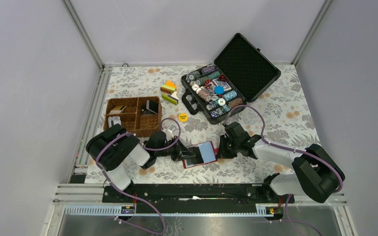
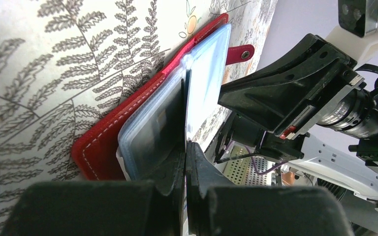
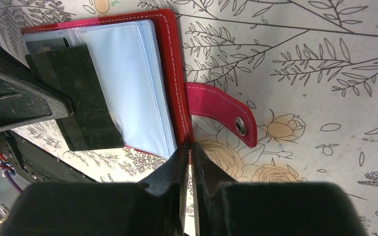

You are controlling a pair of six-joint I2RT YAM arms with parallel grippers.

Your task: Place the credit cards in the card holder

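Note:
The red card holder (image 3: 174, 83) lies open on the table, its clear sleeves (image 3: 128, 88) facing up. A flat black card (image 3: 86, 120) stretches across the sleeves in the right wrist view; the left wrist view catches it nearly edge-on. My left gripper is shut on this card. Whether the card's far edge is inside a sleeve, I cannot tell. At the holder's right edge, beside its red snap strap (image 3: 221, 108), my right gripper is shut on the red border.
A wicker box (image 1: 133, 132) with compartments holding cards sits at left. Behind the holder stand an open black case (image 1: 216, 93) of chips and small yellow-green boxes (image 1: 170, 98). Table to the right rear is clear.

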